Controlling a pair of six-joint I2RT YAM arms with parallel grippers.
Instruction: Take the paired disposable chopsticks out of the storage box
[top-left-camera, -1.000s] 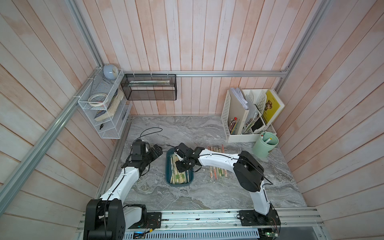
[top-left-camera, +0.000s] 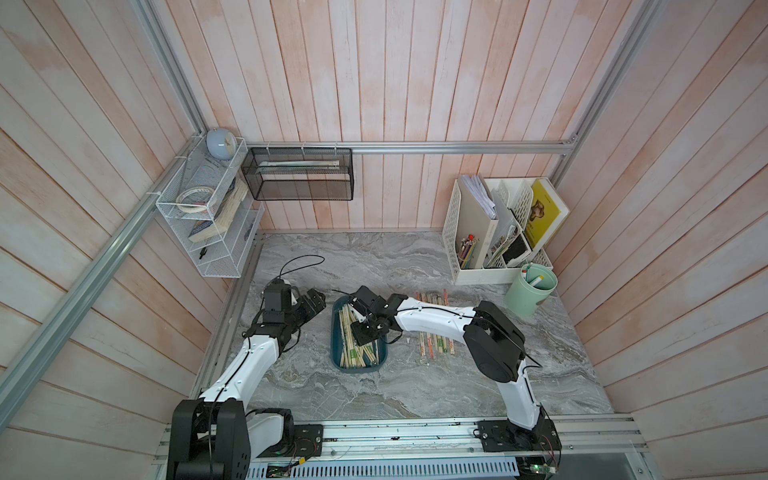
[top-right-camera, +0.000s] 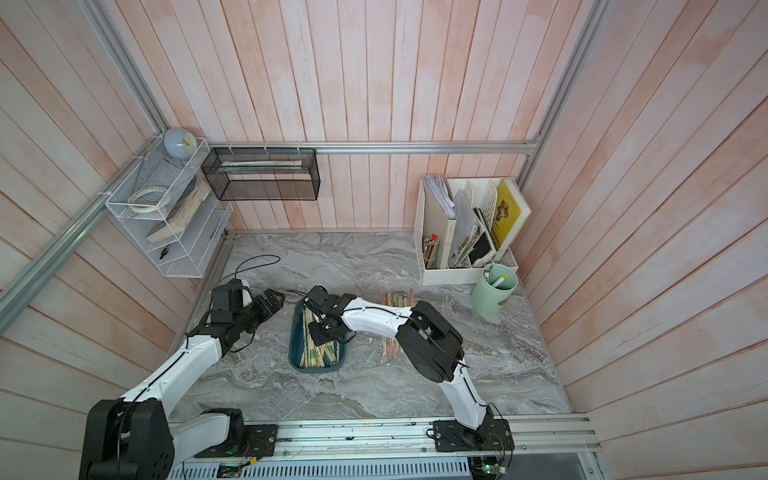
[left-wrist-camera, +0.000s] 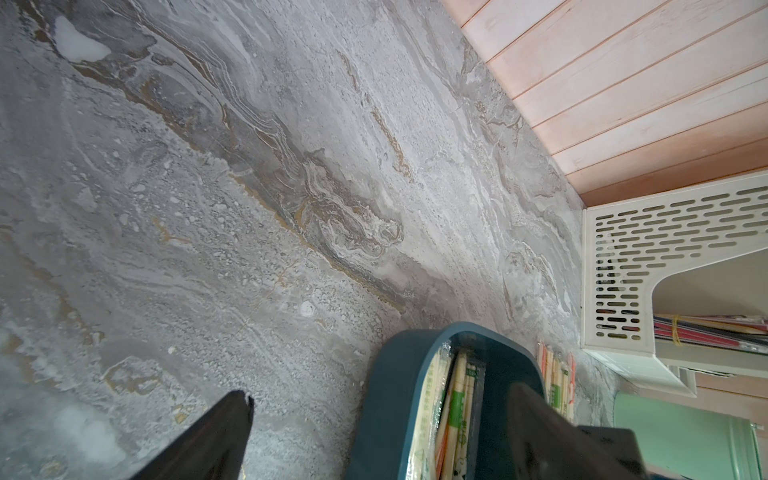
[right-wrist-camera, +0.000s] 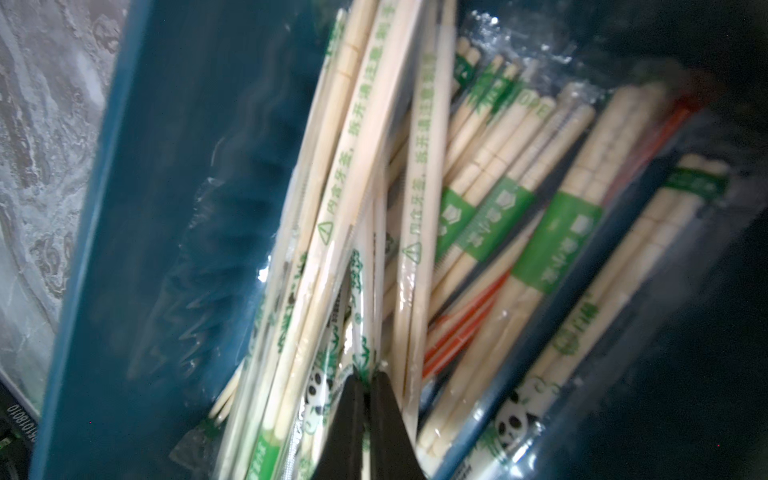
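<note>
The storage box (top-left-camera: 335, 340), dark teal, stands on the table left of centre, filled with clear-wrapped chopstick pairs (right-wrist-camera: 496, 216) with green printing. My right gripper is down inside the box, its black fingers shut and their tips against wrapped chopsticks. Whether a fold of clear wrapper is pinched between the tips, I cannot tell. The right arm hides part of the box from above. Left of the box, my left gripper stands open and empty over the table. Several wrapped chopsticks (top-left-camera: 436, 345) lie in a row right of the box, partly under the right arm.
At the back right stand a white file organizer (top-left-camera: 488, 276) and a green cup (top-left-camera: 528, 298) with pens. A wire shelf (top-left-camera: 220, 260) is at the left and a black mesh basket (top-left-camera: 300, 189) hangs behind. The table's front strip is clear.
The right gripper has shifted only slightly within the box, and chopsticks beside it have fanned a little. The left arm has not moved.
</note>
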